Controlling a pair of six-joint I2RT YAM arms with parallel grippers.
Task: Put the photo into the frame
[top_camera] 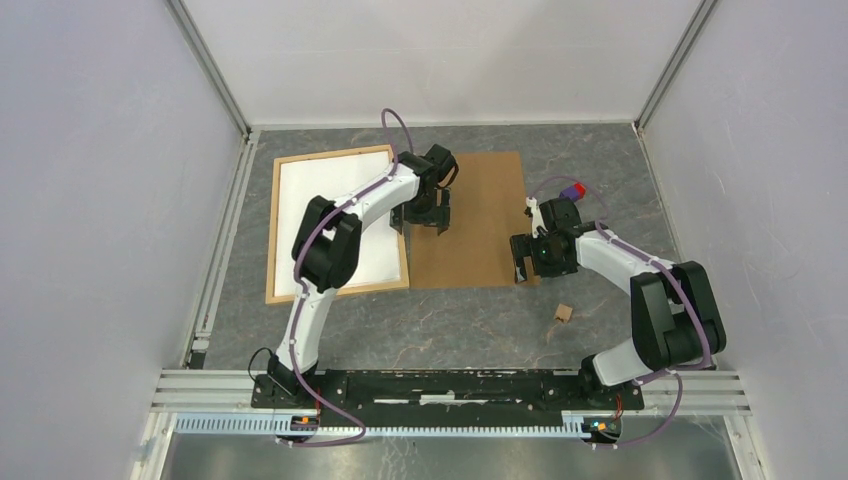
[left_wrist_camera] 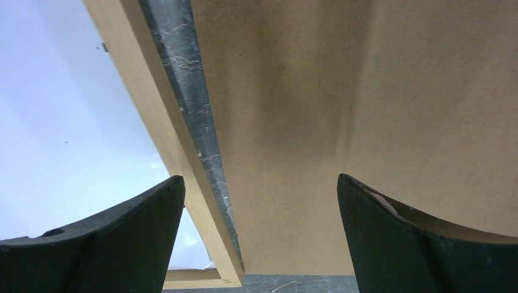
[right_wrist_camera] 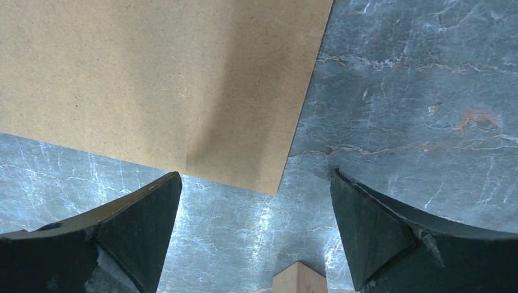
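A wooden frame [top_camera: 270, 230] with a white surface [top_camera: 305, 195] inside it lies on the left of the table. Just right of it rests a flat brown board [top_camera: 480, 210], with a narrow strip of table between the two in the left wrist view. No printed picture shows on either. My left gripper is open above the seam, one finger [left_wrist_camera: 140, 226] over the frame side and the other over the board, nothing between them. Open and empty, my right gripper hangs over the board's near right corner [right_wrist_camera: 266, 180].
A small wooden block [top_camera: 564, 313] sits on the table near the right gripper. Behind the right arm lies a blue and red object [top_camera: 573, 191], partly hidden. Bare table [top_camera: 450, 330] stretches along the near side.
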